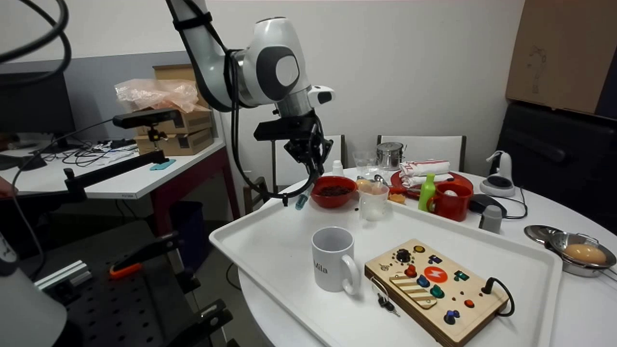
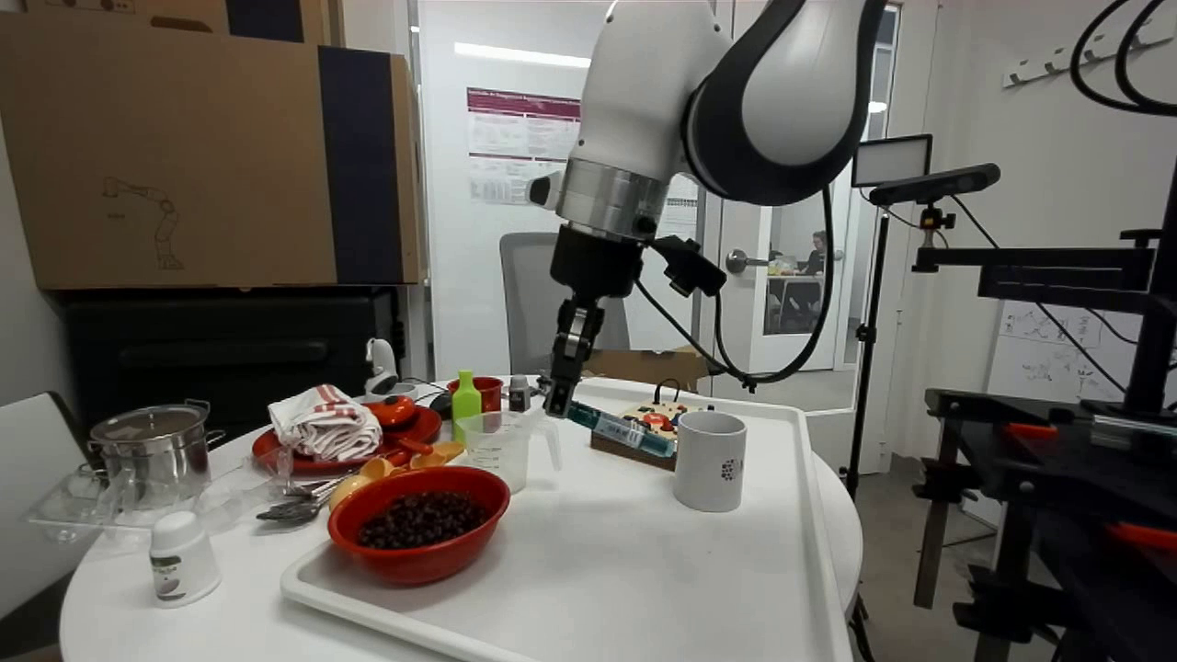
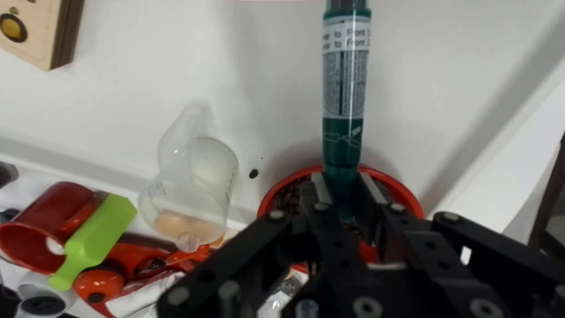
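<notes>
A teal marker-like tube (image 3: 344,85) with a printed white label is clamped at one end by my gripper, which is shut on it. In exterior view 2 the tube (image 2: 623,428) slants down from the gripper (image 2: 560,403), above the white tray and apart from its surface. Exterior view 1 shows only a bit of the tube (image 1: 301,200), below the gripper's fingers. Below the fingers in the wrist view lies the red bowl (image 3: 405,193) of dark beans. A white mug (image 1: 333,260) stands upright on the tray (image 1: 277,254).
A clear measuring cup (image 1: 373,201) stands beside the red bowl (image 1: 333,200). The wooden switch box (image 1: 439,289) occupies the tray's near right. Beyond the tray are a green bottle (image 1: 426,192), a red mug (image 1: 454,199) and a white pill bottle (image 2: 183,561). The tray's left part is clear.
</notes>
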